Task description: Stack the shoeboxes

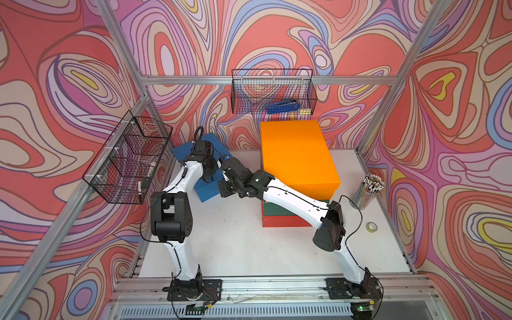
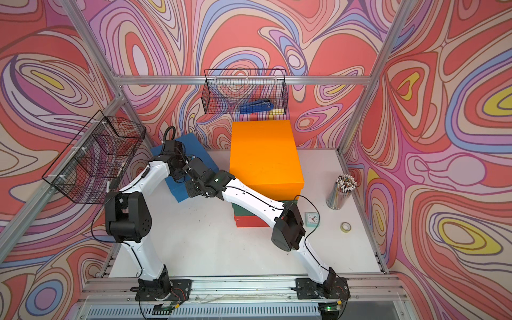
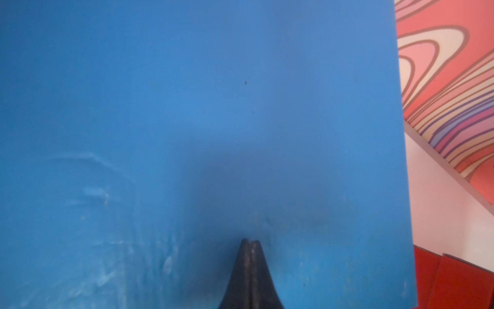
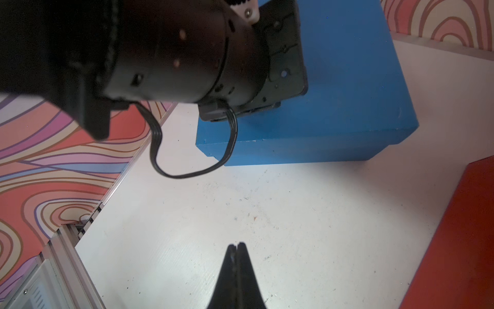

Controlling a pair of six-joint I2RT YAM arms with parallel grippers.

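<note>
A blue shoebox [image 1: 216, 191] [image 2: 189, 144] lies at the back left of the table. A stack of red [image 1: 282, 220], green [image 1: 280, 209] and orange [image 1: 296, 149] shoeboxes stands right of it. My left gripper is over the blue box's top [image 3: 205, 77], shut with nothing visible between its fingers; whether it touches is unclear. My right gripper reaches left across the front of the stack, beside the left arm, shut and empty, with white table beneath it in its wrist view.
Wire baskets [image 1: 128, 160] [image 1: 250, 90] hang at left and back. A holder of sticks [image 2: 337, 194], a small teal object [image 2: 312, 218] and a tape roll [image 2: 345, 226] sit at the right. The front table is clear.
</note>
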